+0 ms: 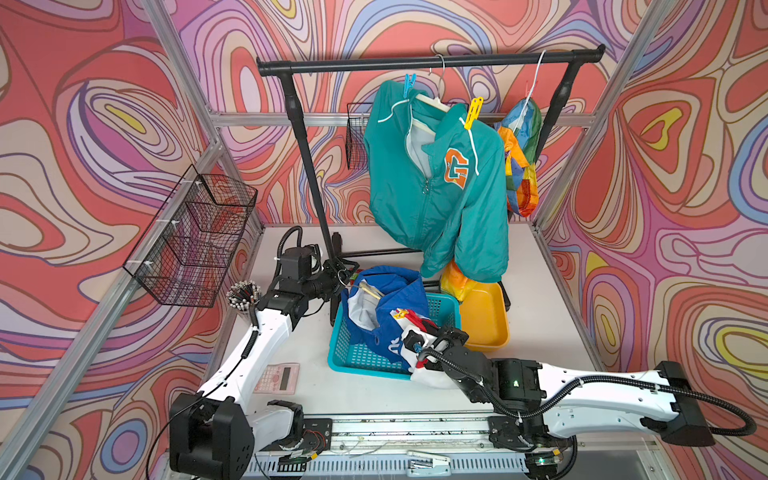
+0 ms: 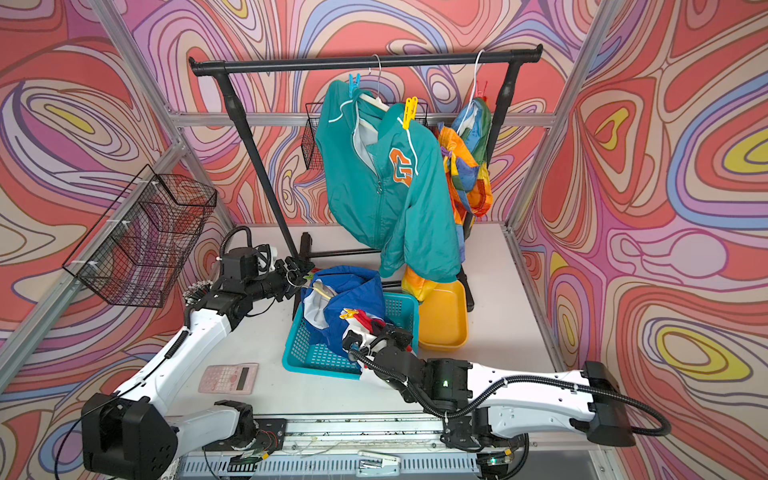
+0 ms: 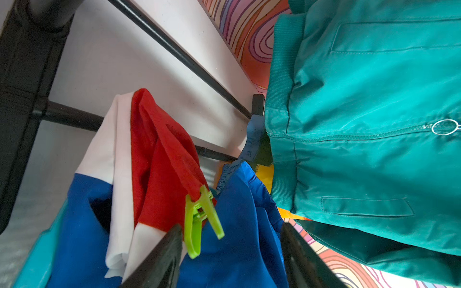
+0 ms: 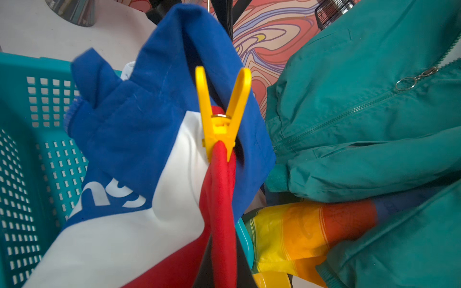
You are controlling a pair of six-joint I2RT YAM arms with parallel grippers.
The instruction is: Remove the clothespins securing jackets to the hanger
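Note:
A blue, white and red jacket (image 4: 129, 115) lies in and over the teal basket, a hanger bar (image 1: 372, 289) at its collar. A green clothespin (image 3: 197, 218) grips its red shoulder in the left wrist view. My left gripper stands open, the green pin between and just ahead of its spread fingers. A yellow clothespin (image 4: 221, 117) clips the red cloth on the other shoulder. Below that pin, my right gripper is shut on the red cloth. A teal jacket (image 1: 436, 176) hangs on the rail with a blue clothespin (image 1: 409, 85) and a yellow one (image 1: 473, 112).
The teal basket (image 1: 340, 352) sits mid-table, a yellow tray (image 1: 485, 316) to its right. The rack's black post (image 1: 300, 152) rises near my left gripper. A rainbow jacket (image 1: 520, 160) hangs at the rail's right end. A pink calculator (image 1: 277, 378) lies front left.

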